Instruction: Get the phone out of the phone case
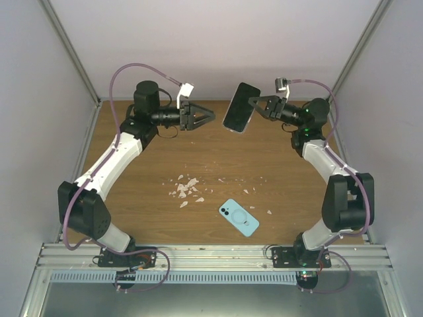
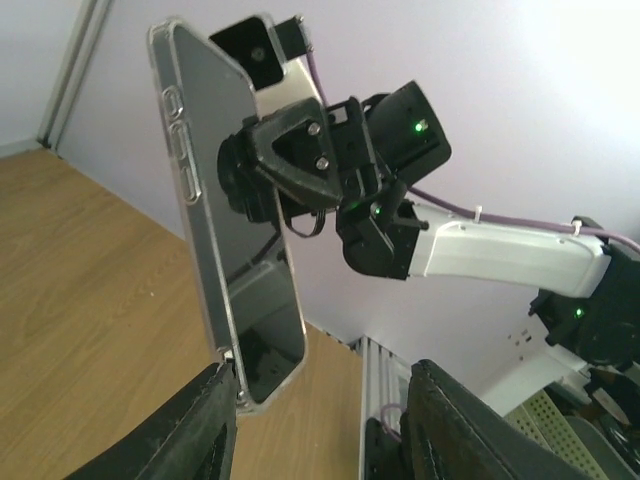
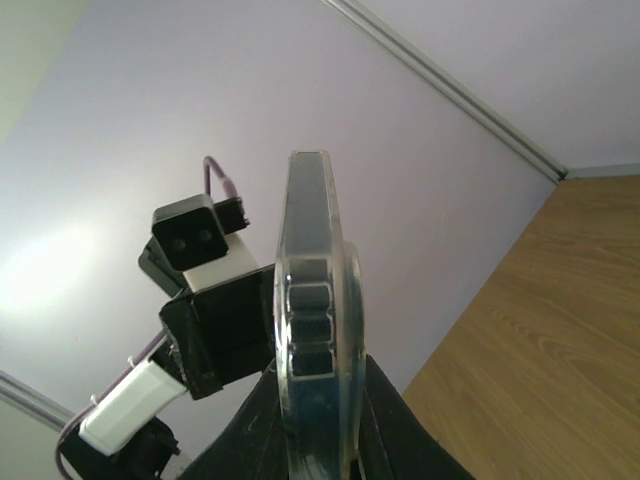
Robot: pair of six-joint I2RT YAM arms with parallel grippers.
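A dark-screened phone [image 1: 242, 105] in a clear case [image 2: 215, 265] hangs in the air, tilted, at the back of the workspace. My right gripper [image 1: 255, 103] is shut on its upper right edge, pinching the cased phone. In the right wrist view the case [image 3: 305, 230] appears edge-on, with its button side toward the camera. My left gripper [image 1: 210, 115] stands open to the left of the phone, apart from it, with nothing between its fingers. In the left wrist view the phone's lower corner rises beyond the left fingers [image 2: 205, 425].
A light blue phone or case [image 1: 238, 218] with a ring on its back lies near the table's front. Pale flakes [image 1: 188, 186] are scattered on the wooden table [image 1: 145, 211]. The middle right of the table is mostly clear.
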